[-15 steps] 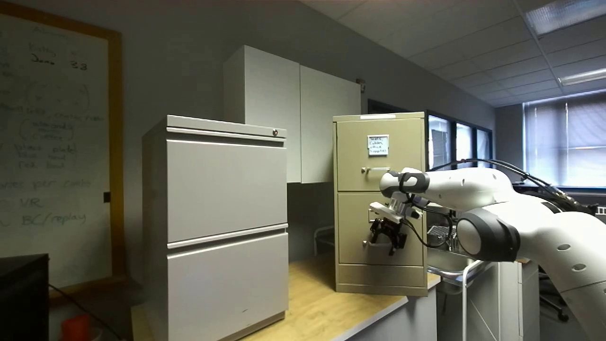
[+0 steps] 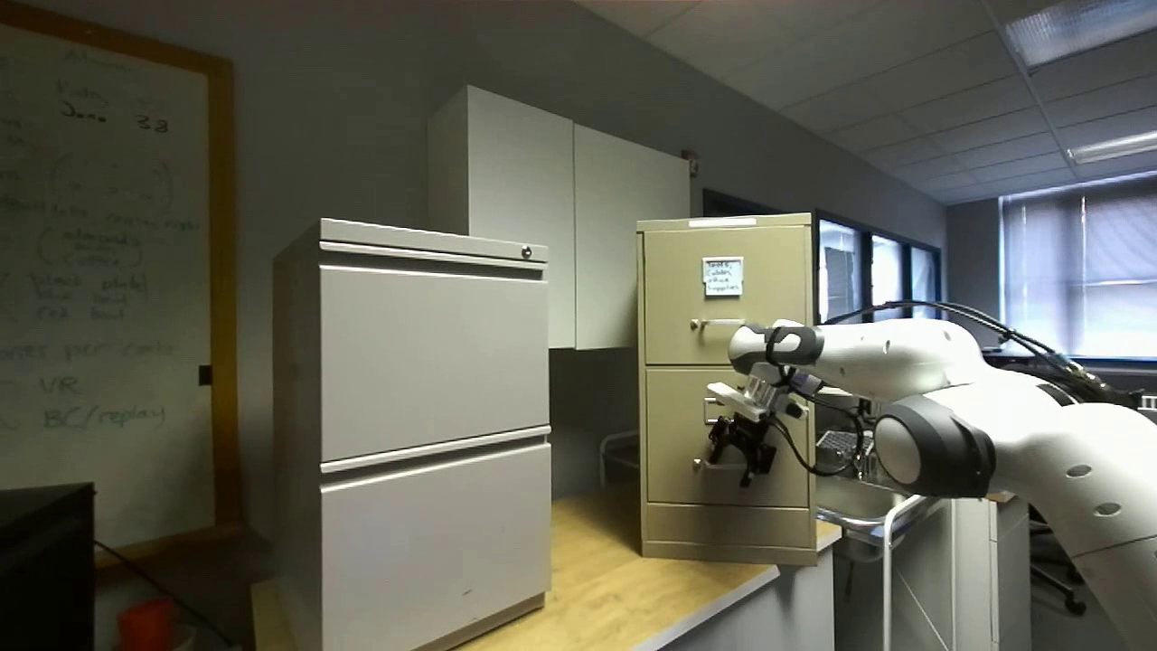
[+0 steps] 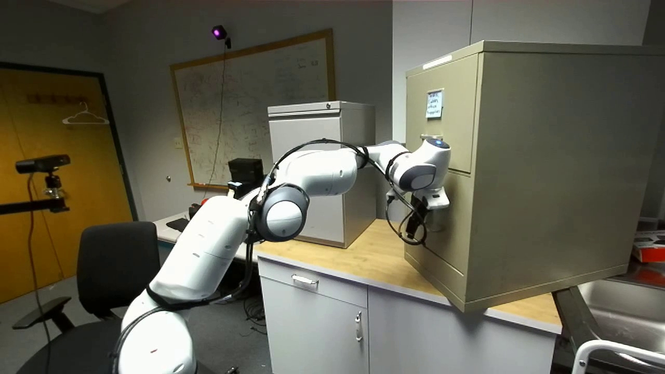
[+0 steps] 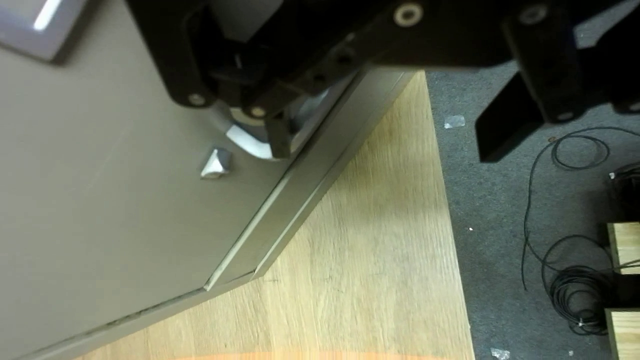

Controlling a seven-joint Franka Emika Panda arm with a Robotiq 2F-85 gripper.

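The tan filing cabinet (image 2: 672,434) stands on the wooden counter with both of its drawers shut. In front of the lower drawer is my gripper (image 2: 732,467), open and tilted downward. In the wrist view, one finger (image 4: 278,137) lies over the lower drawer's handle (image 4: 249,144), partly covering it; whether it touches cannot be told. The other finger (image 4: 510,120) is well out from the drawer face, over the floor. A small metal latch (image 4: 216,163) sits beside the handle. In exterior view 2, the wrist and cabling hide most of the gripper.
A grey two-drawer cabinet (image 2: 434,358) stands on the same counter (image 2: 607,564), with bare wood between the cabinets. The upper drawer's handle (image 2: 721,322) is close to my wrist. Loose cables hang beside the gripper. A sink (image 3: 623,308) lies beyond the tan cabinet.
The arm and gripper have shifted only very slightly in exterior view 1. The cabinet drawers look the same, and the gripper remains open.
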